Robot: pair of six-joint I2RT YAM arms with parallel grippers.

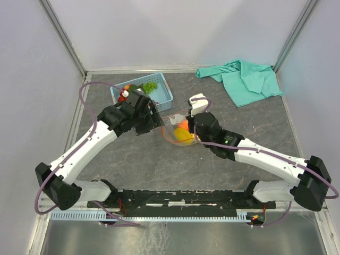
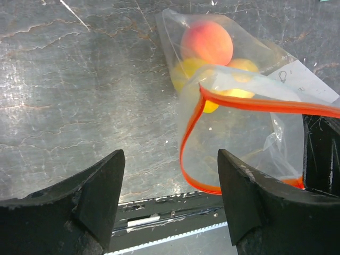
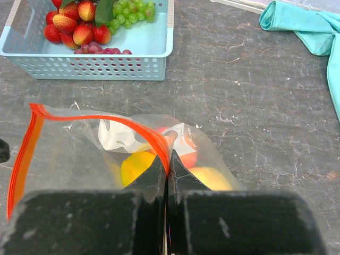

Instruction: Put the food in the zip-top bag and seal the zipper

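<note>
The clear zip bag (image 1: 170,128) stands with its orange-edged mouth spread, facing my left arm. Inside it lie a peach-coloured fruit (image 2: 207,43) and several yellow pieces (image 2: 187,71). On the bag's orange rim (image 3: 156,141) my right gripper is shut, pinching that edge. My left gripper is just outside the mouth, fingers apart, with the bag's orange rim and table visible between its fingers. From above, the left gripper (image 1: 158,126) appears at the left of the bag, its fingertips close to the rim.
A light blue basket (image 3: 101,68) holds red fruit (image 3: 79,24) and green grapes (image 3: 130,11), behind the bag. A teal cloth (image 1: 244,79) lies crumpled at the back right. Bare dark table (image 1: 127,159) extends in front of the bag.
</note>
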